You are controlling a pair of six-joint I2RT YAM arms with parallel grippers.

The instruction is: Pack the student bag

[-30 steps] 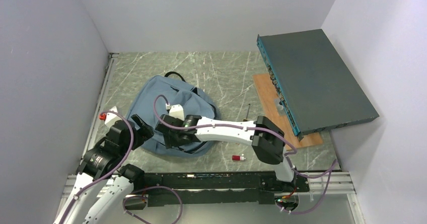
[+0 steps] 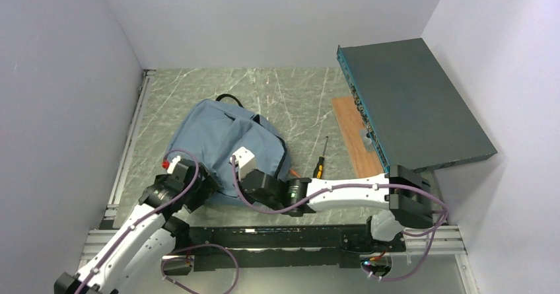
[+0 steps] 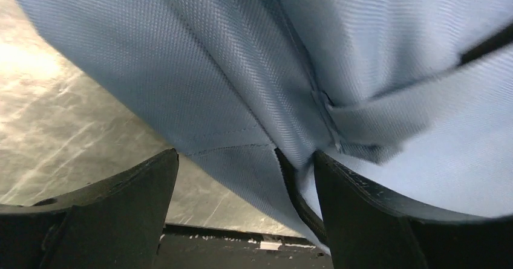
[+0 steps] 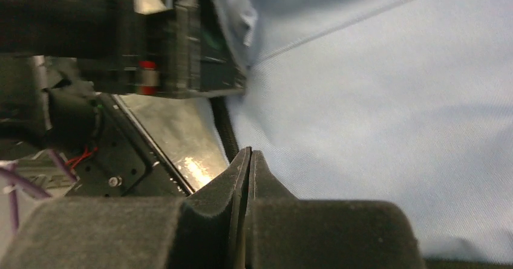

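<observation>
The blue-grey student bag (image 2: 210, 127) lies flat on the table. Its dark zipper (image 3: 300, 204) runs along the front edge, between the spread fingers of my left gripper, which is open and low over the bag. In the right wrist view, the fingertips of my right gripper meet with nothing between them, over the bag's fabric beside the zipper (image 4: 224, 130). No zipper pull shows between those fingers, and I cannot make it out elsewhere. The left gripper's black body covers part of the bag's edge in that view.
A black-and-yellow screwdriver (image 2: 319, 167) lies right of the bag. Farther right are a wooden board (image 2: 349, 129) and a large dark rack box (image 2: 416, 99). The right arm crosses the front of the table. Bare table (image 2: 297, 96) lies behind the bag.
My right gripper has shifted right. Its fingers snapped shut beside the student bag's zipper without catching hold of it. The left gripper has moved right and down, close to the bag's front edge.
</observation>
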